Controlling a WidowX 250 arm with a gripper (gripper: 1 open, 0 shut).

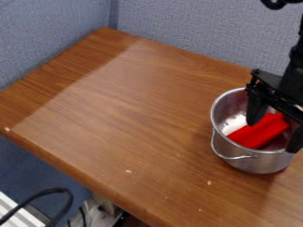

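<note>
A silver metal pot (245, 158) with a wire handle stands at the right of the wooden table. Inside it lies a red cylinder (257, 132), with something white beside it at the left. My black gripper (274, 124) is open and reaches down from the upper right into the pot, its fingers over and around the red cylinder. Whether they touch it I cannot tell.
The wooden table (119, 106) is bare to the left of the pot. Padded grey walls border it at the back and left. Cables and equipment lie below the table's front left edge.
</note>
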